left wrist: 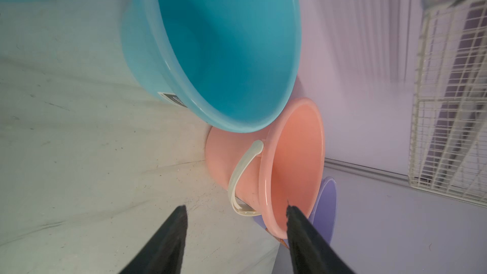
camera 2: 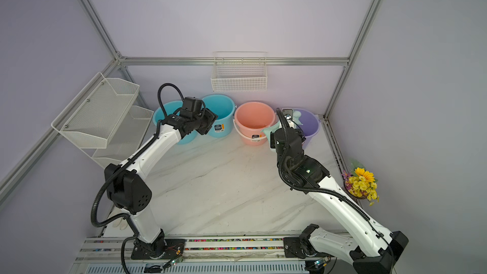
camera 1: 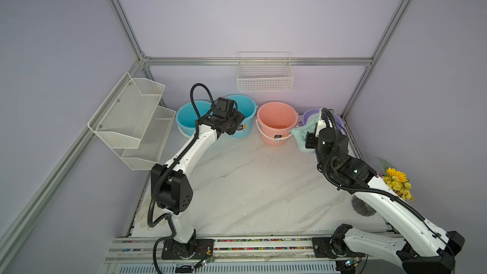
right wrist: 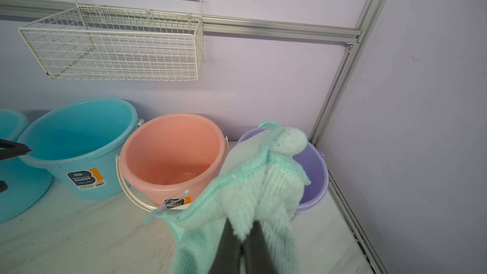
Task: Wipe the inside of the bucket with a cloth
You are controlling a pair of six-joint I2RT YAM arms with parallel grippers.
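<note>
Between the fingers of my right gripper a pale mint cloth point(right wrist: 223, 218) is pinched, its folds spreading up and to both sides. In the right wrist view the cloth partly covers the purple bucket point(right wrist: 314, 177) behind it. The pink bucket point(right wrist: 175, 152) stands just left of that. My left gripper is open and empty, above the table in front of the buckets. A blue bucket point(left wrist: 228, 45) fills the upper middle of the left wrist view. A second blue bucket point(camera 1: 185, 116) stands at the far left, partly behind the left arm.
A white wire basket point(camera 1: 264, 77) hangs on the back rail, and a white mesh rack point(camera 1: 129, 116) is fixed at the left. Yellow flowers point(camera 1: 398, 180) stand near the right edge. The marble tabletop point(camera 1: 253, 187) is clear in the middle.
</note>
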